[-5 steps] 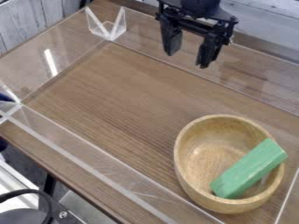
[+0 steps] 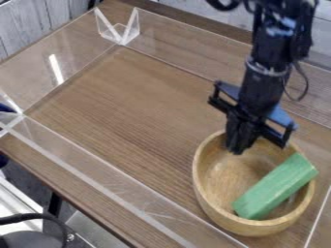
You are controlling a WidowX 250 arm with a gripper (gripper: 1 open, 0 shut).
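Note:
My gripper is low over the back rim of a wooden bowl at the right of the camera view, pointing down, its dark fingers close together and shut; nothing shows held between them. A green oblong object lies tilted in the right part of the bowl, apart from the gripper.
A brown wooden tabletop is clear across the middle and left. A small clear V-shaped plastic object stands at the back left. A black curved object is at the lower left edge.
My gripper has come forward and down from the back of the table to the bowl. The bowl and green object have not moved.

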